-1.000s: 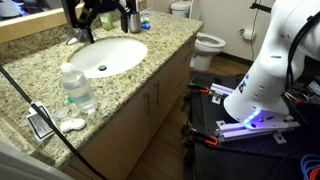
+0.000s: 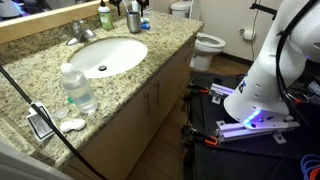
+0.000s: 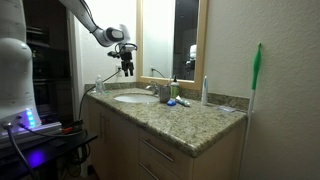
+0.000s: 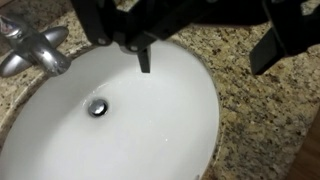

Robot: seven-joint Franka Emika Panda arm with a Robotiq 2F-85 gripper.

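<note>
High over the granite counter, my gripper stands open, its two dark fingers (image 4: 145,60) wide apart with nothing between them. Below it in the wrist view lie the white oval sink (image 4: 150,120), empty with a metal drain (image 4: 97,106), and bare granite on the right. From the second exterior view, the gripper (image 3: 125,67) hangs in the air above the sink's region, touching nothing. In the first exterior view only dark bits of it show at the top edge.
A silver faucet (image 2: 80,33) stands behind the sink. Nearer is a clear bottle (image 2: 78,88), with a white dish (image 2: 72,125) beside it. A green bottle (image 2: 105,16) and a metal cup (image 2: 134,22) stand beyond the basin. The counter's front strip (image 3: 165,125) is clear.
The arm has risen above the sink, nearly leaving the first exterior view. The counter items appear unmoved.
</note>
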